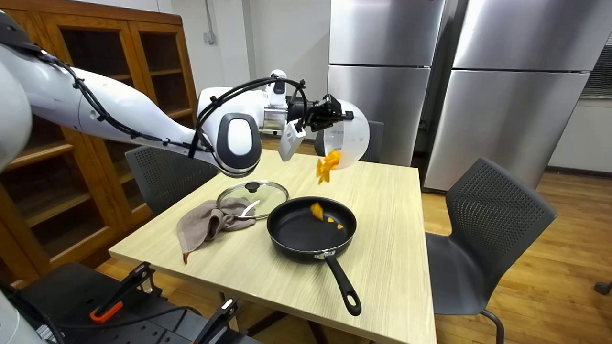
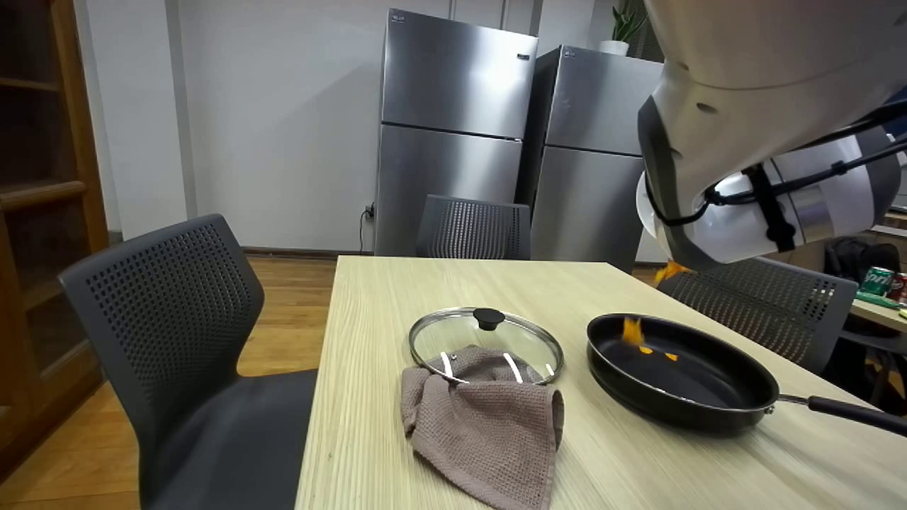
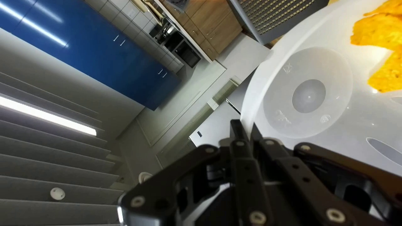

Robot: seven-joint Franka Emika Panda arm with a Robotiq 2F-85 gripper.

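Observation:
My gripper is shut on the rim of a translucent white bowl (image 3: 309,98), which is tipped on its side above the table. Orange chips (image 3: 380,41) cluster at the bowl's lower edge, and in exterior view 1 some chips (image 1: 328,164) stick out past its rim. Below is a black frying pan (image 1: 301,229), its handle toward the table's front edge. A blurred chip (image 1: 316,211) shows over the pan, seemingly falling, and two small orange pieces (image 1: 335,223) lie on the pan's bottom.
A glass lid (image 2: 486,344) with a black knob rests on a crumpled brown towel (image 2: 489,433), left of the pan. Dark chairs (image 1: 487,229) stand around the wooden table (image 1: 390,241). The table's right side is clear.

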